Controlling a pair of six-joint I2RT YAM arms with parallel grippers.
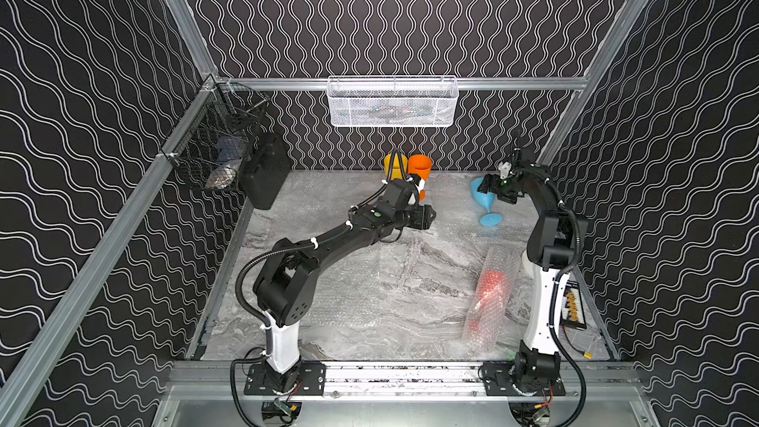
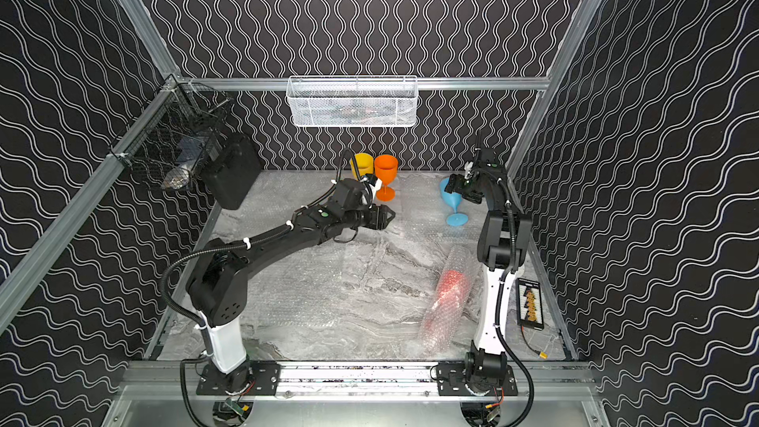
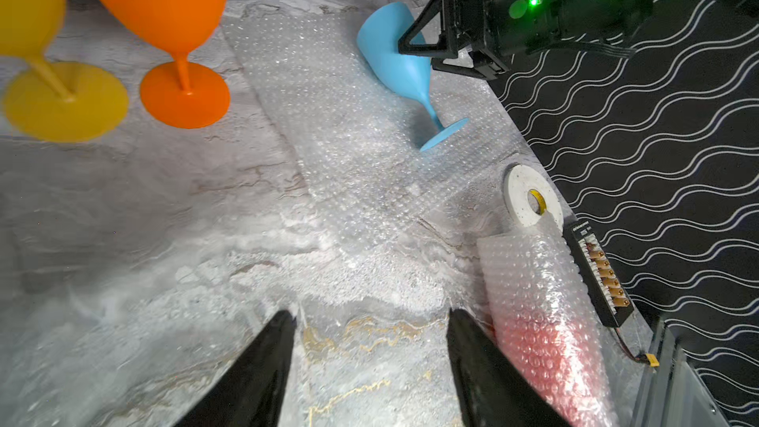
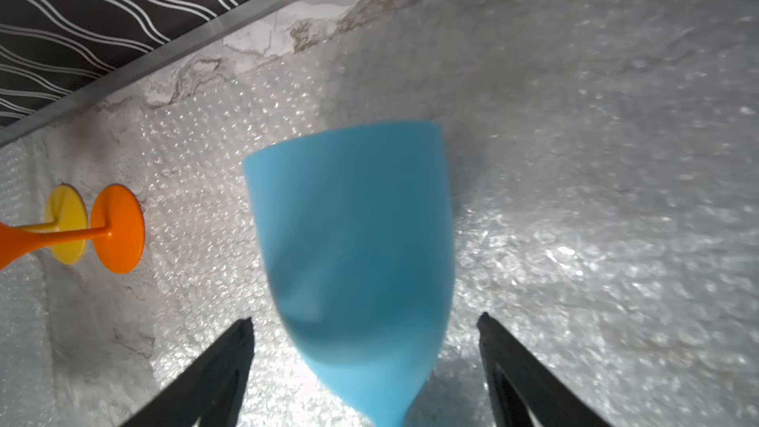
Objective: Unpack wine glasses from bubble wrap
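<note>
A blue wine glass (image 3: 401,63) lies on its side on a flat sheet of bubble wrap (image 3: 316,134). Above its bowl my right gripper stands open; in the right wrist view the blue bowl (image 4: 355,245) shows between and beyond the fingers. An orange glass (image 2: 385,170) and a yellow glass (image 2: 362,164) stand upright at the back wall. My left gripper is open and empty over the table, in front of these two. Front right, a reddish glass rolled in bubble wrap (image 1: 490,300) lies on the table.
A tape roll (image 3: 531,193) and a small dark case (image 3: 598,273) lie by the right wall. A white wire basket (image 1: 392,102) hangs at the back, a black box (image 1: 265,172) stands back left. A flat sheet of bubble wrap lies on the left of the table.
</note>
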